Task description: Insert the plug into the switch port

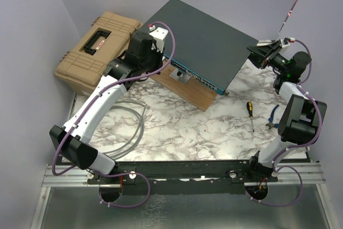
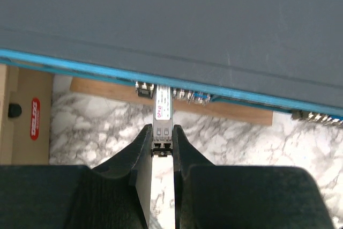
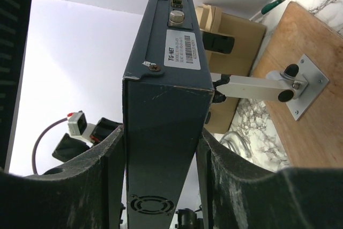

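The dark switch (image 1: 198, 36) hangs tilted above a wooden board (image 1: 182, 92), its blue port edge toward the front. In the left wrist view, a silver SFP plug (image 2: 162, 111) points up at that edge (image 2: 225, 89), its far end hidden at the ports; whether it is seated I cannot tell. My left gripper is shut on the plug's near end. My right gripper is shut on the switch's end (image 3: 163, 111), which has a label and screws.
A tan case (image 1: 91, 52) sits at the back left. A grey cable (image 1: 140, 127) lies at the left front; a screwdriver (image 1: 250, 110) and pliers (image 1: 272, 116) lie at the right. The marble front middle is clear.
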